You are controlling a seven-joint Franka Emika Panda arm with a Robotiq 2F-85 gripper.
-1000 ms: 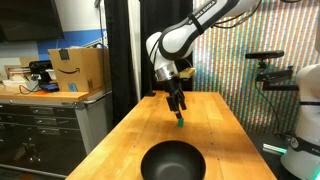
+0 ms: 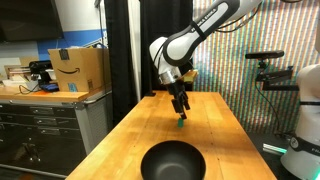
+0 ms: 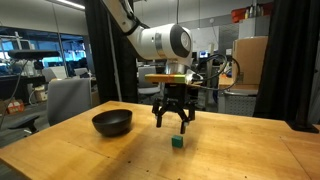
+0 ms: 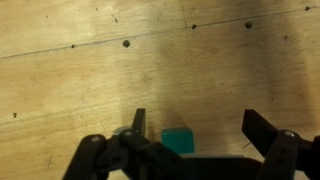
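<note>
A small teal block (image 3: 178,141) lies on the wooden table, directly below my gripper (image 3: 172,123). My gripper points down with its two fingers apart and nothing between them. In the wrist view the block (image 4: 178,140) shows at the bottom edge, between the open fingers and nearer the left one, partly hidden by the gripper body. From the first exterior side the block (image 2: 181,123) appears just under the gripper (image 2: 181,107). A black round bowl (image 2: 173,162) stands on the table well apart from the block; the other exterior view has the bowl (image 3: 112,122) left of the gripper.
Bare wooden table (image 3: 240,160) surrounds the block on every side. Beyond the table are a grey chair (image 3: 68,97) and a drawer cabinet (image 2: 55,125) with a cardboard box (image 2: 75,69) on top.
Over the last second my gripper has shifted slightly and sits a little lower above the block. Block and bowl have stayed where they were.
</note>
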